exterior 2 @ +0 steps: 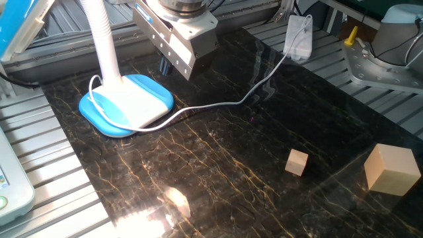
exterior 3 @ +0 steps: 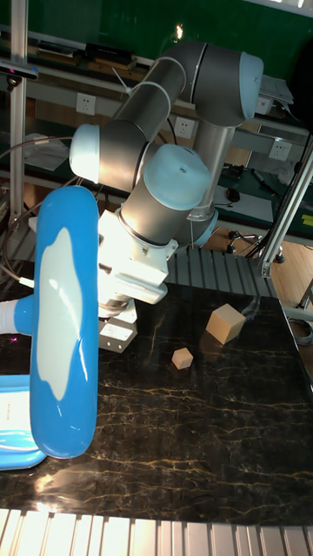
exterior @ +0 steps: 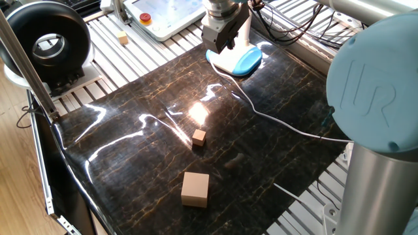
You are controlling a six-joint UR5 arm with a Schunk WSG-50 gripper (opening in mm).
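A small wooden cube [exterior: 198,137] lies on the black marbled sheet near the middle of the table. The larger wooden block [exterior: 195,189] rests a short way from it, toward the bottom of exterior view 1. Both blocks also show in exterior view 2, the small cube [exterior 2: 296,162] left of the large block [exterior 2: 392,169]. My gripper [exterior 2: 166,67] hangs above the sheet near the lamp base, well away from both blocks. Its short dark fingers point down, and no object shows at them; how far apart they stand is unclear. In exterior view 3 the lamp and arm hide the fingers.
Close by the gripper stands a blue and white lamp base [exterior: 236,60]. Its white cable [exterior 2: 210,104] runs across the sheet to a white box [exterior 2: 299,38]. A tiny wooden cube [exterior: 123,38] sits on the slatted table near the teach pendant [exterior: 166,14]. The sheet around the blocks is clear.
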